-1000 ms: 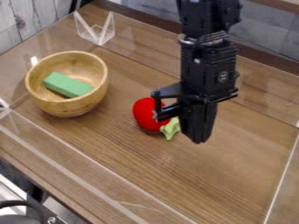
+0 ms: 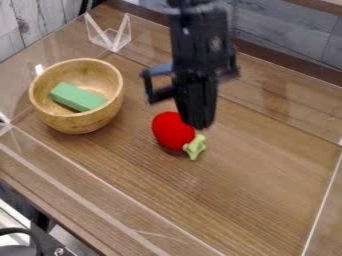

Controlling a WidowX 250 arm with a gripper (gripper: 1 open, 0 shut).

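Note:
My black gripper (image 2: 201,95) hangs over the wooden table, shut, with nothing visible between its fingers; its lower part is blurred. Below it lie a round red object (image 2: 173,130) and a small pale green piece (image 2: 195,147) against the red one's lower right.
A wooden bowl (image 2: 96,112) at the left holds a green block (image 2: 78,96). A clear plastic object (image 2: 107,32) stands at the upper left, and a blue item (image 2: 156,68) is partly hidden behind the arm. The table is clear at the right and front.
My gripper has risen and moved back, away from the front of the table, uncovering more of the red object. The objects on the table look unmoved.

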